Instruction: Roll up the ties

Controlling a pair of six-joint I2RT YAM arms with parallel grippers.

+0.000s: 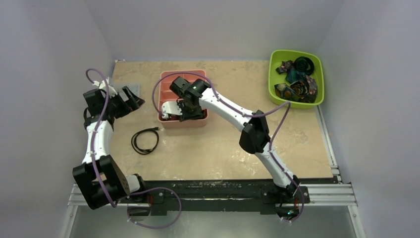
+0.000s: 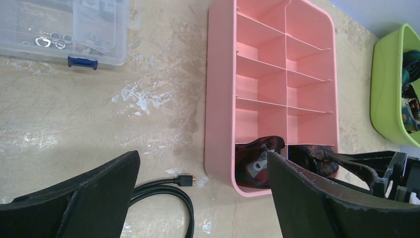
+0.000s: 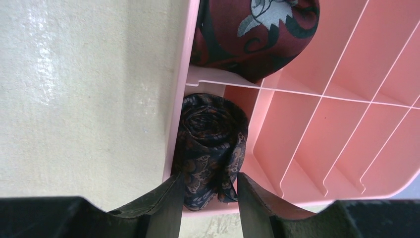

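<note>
A dark paisley tie (image 3: 210, 144), rolled up, rests in a corner compartment of the pink organizer (image 3: 179, 104). Over its near end my right gripper stands open, one finger to each side. A dark red tie with a pale flower fills the neighbouring compartment; the left wrist view shows this red tie (image 2: 255, 161) beside the paisley tie (image 2: 313, 157). Away to the left of the organizer, my left gripper is wide open and empty. From above, the right hand hides most of both ties.
The other organizer compartments are empty. A green bin (image 1: 273, 82) with several ties stands at the back right. On the left lie a coiled black cable (image 1: 144, 149) and a clear plastic case (image 2: 96, 54). The table's middle and right are otherwise clear.
</note>
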